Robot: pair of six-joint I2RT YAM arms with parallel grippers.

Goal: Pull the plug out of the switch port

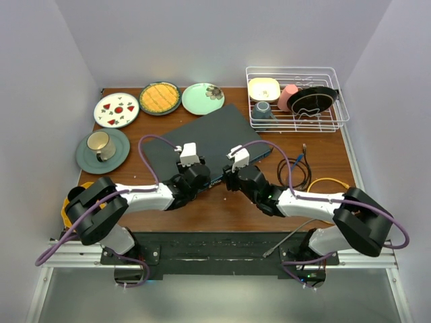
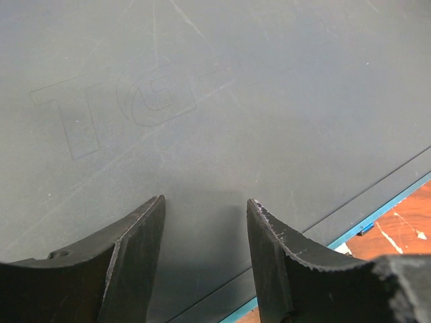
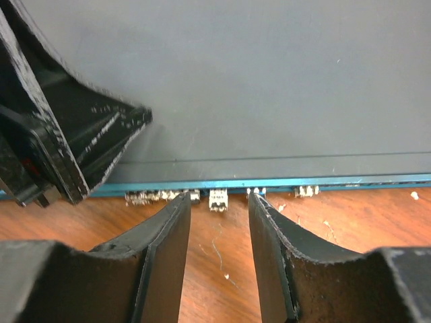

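Note:
A dark grey switch [image 1: 217, 129] lies flat on the wooden table, its blue-edged front [image 3: 363, 180] facing the robot, with small connectors along it in the right wrist view; I cannot tell which is the plug. My left gripper hangs over the switch's top near that edge, part open and empty. My right gripper stands open before the front edge, a small pale connector [image 3: 217, 199] seen between its fingertips; whether they touch it I cannot tell. A black gripper body at the right wrist view's upper left appears to be the left one.
Plates [image 1: 116, 110] and a mug [image 1: 100, 145] stand at left and back. A white dish rack [image 1: 323, 121] is at back right. Coiled cables [image 1: 302, 171] lie right of the switch.

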